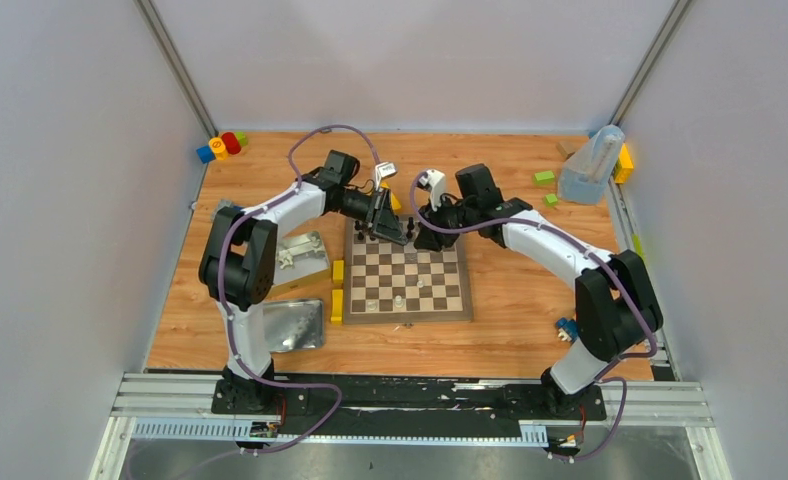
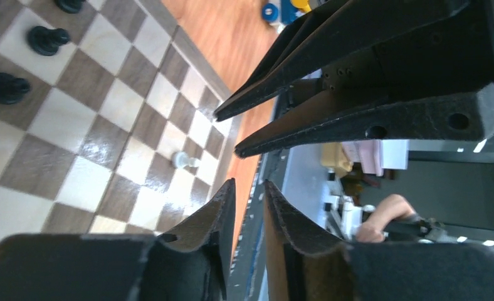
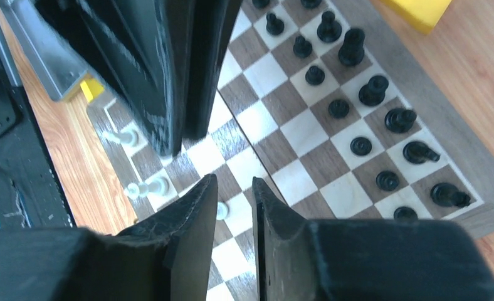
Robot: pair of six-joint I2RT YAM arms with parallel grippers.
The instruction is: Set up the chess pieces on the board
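Note:
The chessboard (image 1: pixel 404 300) lies mid-table with black pieces along its far side; in the right wrist view they include a black piece (image 3: pixel 351 47) and a black pawn (image 3: pixel 338 108). A few white pieces stand on the near half, one (image 2: pixel 185 159) in the left wrist view and others in the right. My left gripper (image 1: pixel 396 234) and right gripper (image 1: pixel 425 240) hang close together over the board's far half. In each wrist view the fingertips are close together with no piece visible between them; how far open they are is hard to tell.
An open box (image 1: pixel 302 270) and a metal tray (image 1: pixel 292 324) lie left of the board, beside yellow blocks (image 1: pixel 337 305). A translucent container (image 1: pixel 587 175) and green blocks (image 1: pixel 544 178) sit at the back right. The near table strip is mostly clear.

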